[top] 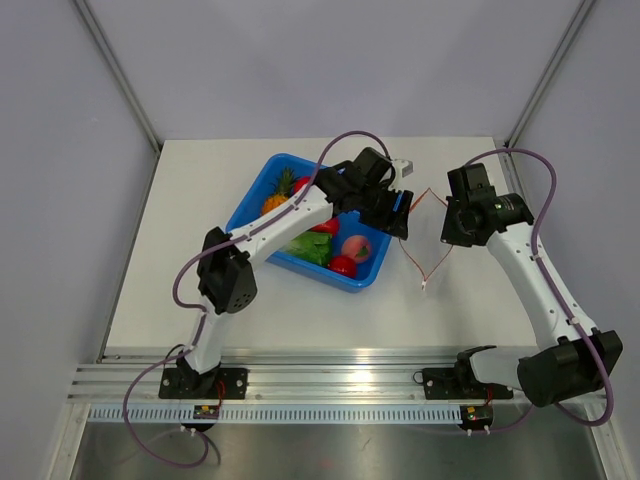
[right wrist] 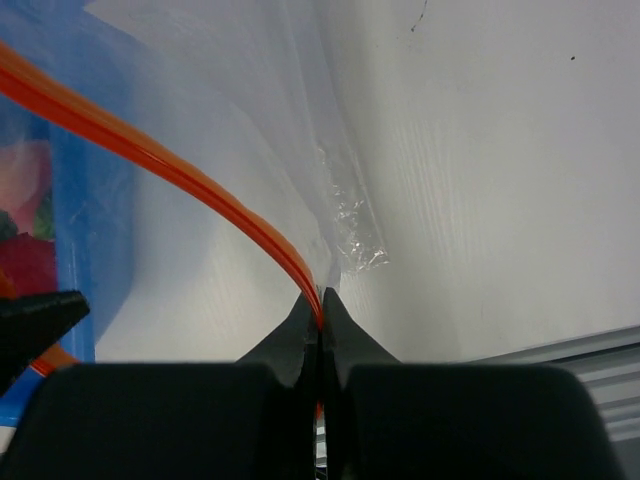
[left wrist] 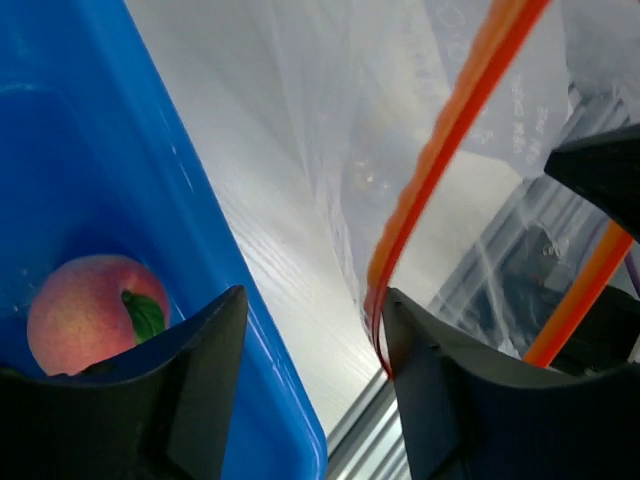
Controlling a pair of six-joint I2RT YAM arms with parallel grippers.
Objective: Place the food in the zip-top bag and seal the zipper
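Note:
The clear zip bag (top: 428,232) with orange zipper strips hangs open between my grippers, beside the blue bin (top: 355,280). My left gripper is part open at the bag's left side; an orange strip (left wrist: 420,185) runs down to its right finger. My right gripper is shut on the other orange strip (right wrist: 240,215). In the bin lie a peach (top: 356,250), a red tomato (top: 342,266), green lettuce (top: 308,247) and a pineapple (top: 276,200), partly hidden by my left arm.
The white board (top: 160,280) is bare on the left and below the bin. Metal rails (top: 300,356) run along its front edge.

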